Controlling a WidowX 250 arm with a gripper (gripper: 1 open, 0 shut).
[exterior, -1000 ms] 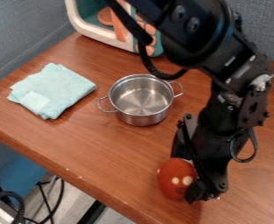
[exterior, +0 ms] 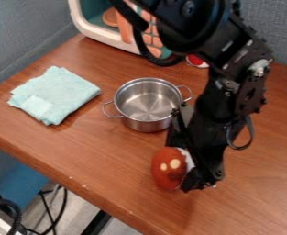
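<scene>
My black gripper (exterior: 194, 170) reaches down at the right of the camera view, its lower end against a red round object (exterior: 169, 168) with pale spots, which looks like a toy mushroom. Whether the fingers are closed on it cannot be told, as they are mostly hidden. A steel pot (exterior: 147, 106) with two side handles stands just behind and left of the gripper.
A folded light-blue cloth (exterior: 55, 95) lies on the wooden table (exterior: 91, 170) at the left. A white-and-teal toy (exterior: 94, 26) with orange parts stands at the back. Cables hang beside the table's front-left edge.
The gripper and red object have moved up toward the pot and a little left since a second ago.
</scene>
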